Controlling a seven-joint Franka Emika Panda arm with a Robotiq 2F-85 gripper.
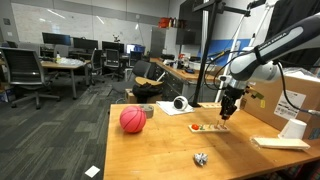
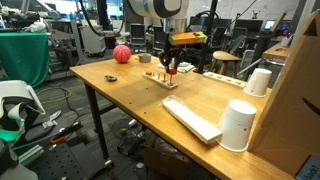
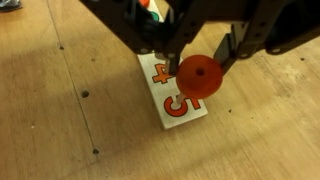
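In the wrist view, my gripper is shut on an orange-red round piece with a hole in its middle. Below the piece lies a pale wooden board printed with red and orange numerals, 4 and 5 among them; the piece hides part of them. A green and a red item show at the board's far end. In exterior view 2 the board lies on the table under the gripper, with upright pegs on it. Whether the held piece touches a peg, I cannot tell.
A red ball sits at the table's left, and a crumpled silvery item lies near the front. White cups and a long white block occupy the other end. Bare wood surrounds the board.
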